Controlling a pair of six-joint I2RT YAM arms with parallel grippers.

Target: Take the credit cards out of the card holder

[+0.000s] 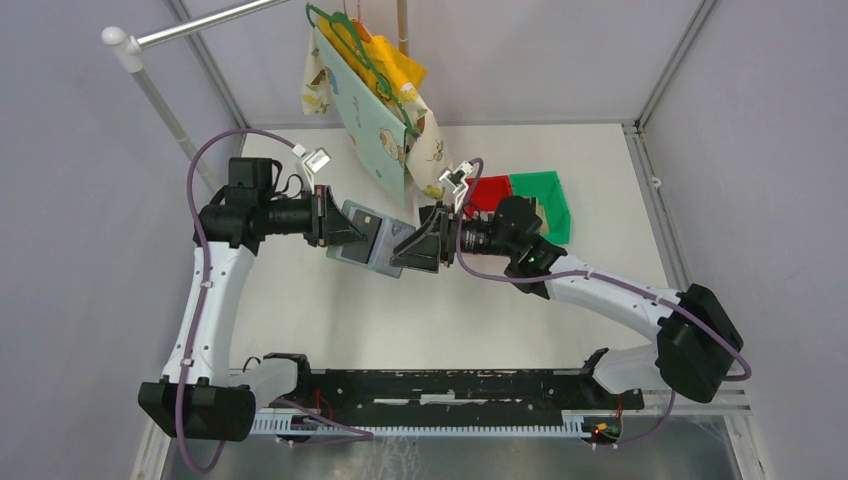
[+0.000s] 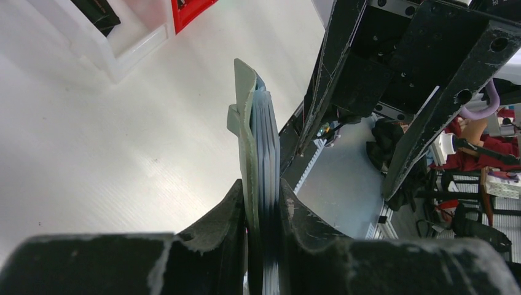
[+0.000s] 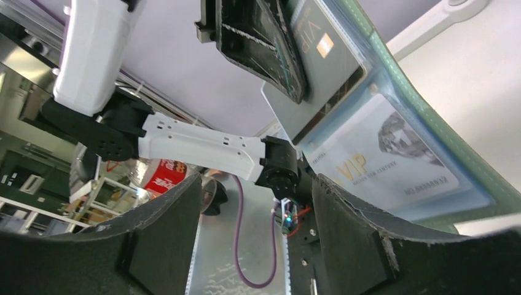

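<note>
My left gripper (image 1: 335, 228) is shut on the pale blue-green card holder (image 1: 365, 245), held upright edge-on in the left wrist view (image 2: 258, 135). Clear sleeves hold a dark card (image 3: 319, 67) and a pale VIP card (image 3: 384, 153). My right gripper (image 1: 425, 250) stands part open beside the holder's right end. In the right wrist view its fingertips (image 3: 344, 215) are just below the VIP card sleeve; whether they touch it, I cannot tell.
A white container (image 2: 138, 46), a red bin (image 1: 490, 190) and a green bin (image 1: 555, 195) are at the back right. Clothes (image 1: 365, 90) hang at the back. The front table surface is clear.
</note>
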